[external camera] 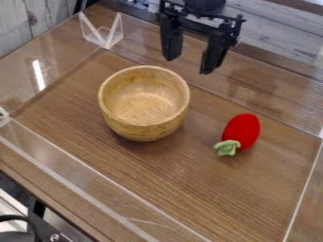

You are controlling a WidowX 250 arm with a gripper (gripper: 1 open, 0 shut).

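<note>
My black gripper (192, 53) hangs over the back centre of the wooden table, its two fingers spread open with nothing visible between them. A round tan wooden bowl (144, 103) sits at the centre left, below and left of the gripper. A red strawberry-like item (241, 130) with a pale green top lies on the table to the right of the bowl, below and right of the gripper.
A clear plastic object (98, 30) stands at the back left. A black cable (15, 217) shows at the lower left corner. The front of the table (164, 189) is clear.
</note>
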